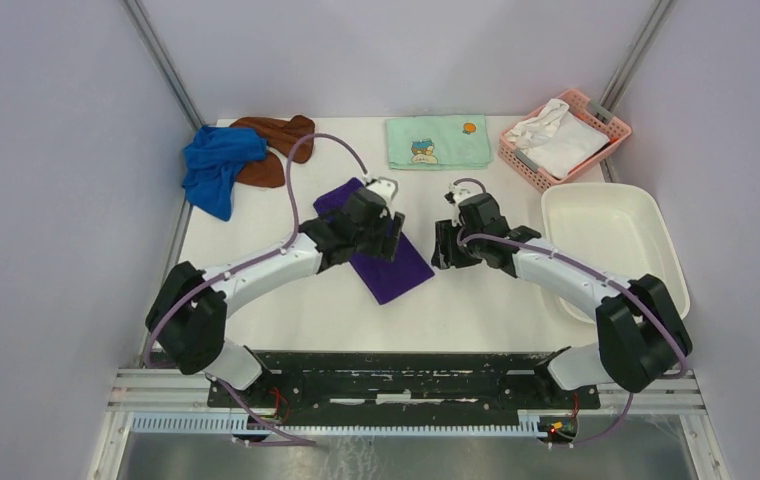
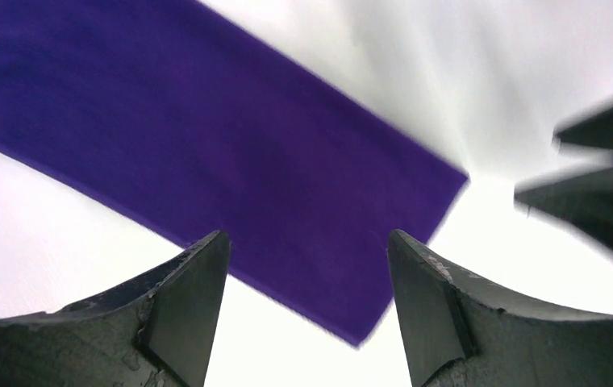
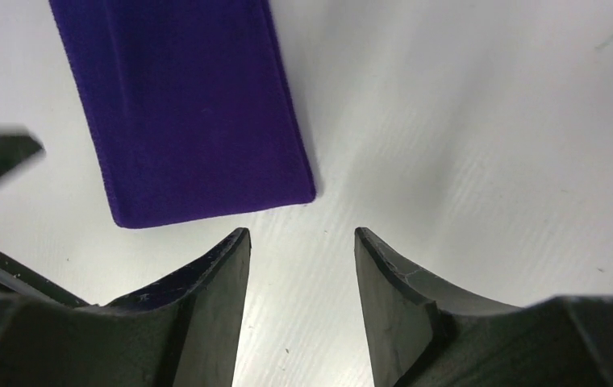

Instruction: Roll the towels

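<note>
A purple towel [image 1: 396, 280] lies as a long flat strip, slanting from upper left to lower right across the white table. Over its middle hangs my left gripper [image 1: 394, 240], hiding part of it in the top view. In the left wrist view the fingers [image 2: 198, 274] stand wide apart above the towel [image 2: 271, 161], holding nothing. My right gripper [image 1: 444, 248] is just right of the near end. Its fingers [image 3: 227, 258] are apart with bare table between them, and the towel's near corner [image 3: 307, 193] lies just beyond them.
Blue cloth [image 1: 218, 165] and brown cloth [image 1: 274, 150] lie at the back left. A green folded towel [image 1: 439, 142] is at the back middle. On the right are a pink basket [image 1: 611, 127] and an empty white bin [image 1: 606, 200]. The front of the table is clear.
</note>
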